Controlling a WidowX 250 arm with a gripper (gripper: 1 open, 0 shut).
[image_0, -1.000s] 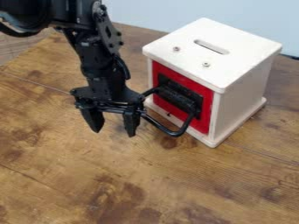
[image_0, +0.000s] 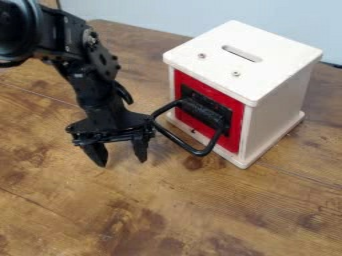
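A white wooden box (image_0: 271, 100) with a slot and two screws on its top stands at the right. Its red front (image_0: 183, 86) carries a black panel and a black loop handle (image_0: 201, 152) reaching out toward the lower left. My black gripper (image_0: 116, 152) points down just left of that handle, its two fingers apart with nothing visible between them. Whether the gripper touches the handle is hard to tell.
The wooden table (image_0: 160, 215) is bare in the foreground and to the left. A pale wall (image_0: 201, 12) runs behind the box.
My arm has moved left, with the gripper a little lower on the left side and farther from the box. The box looks unmoved.
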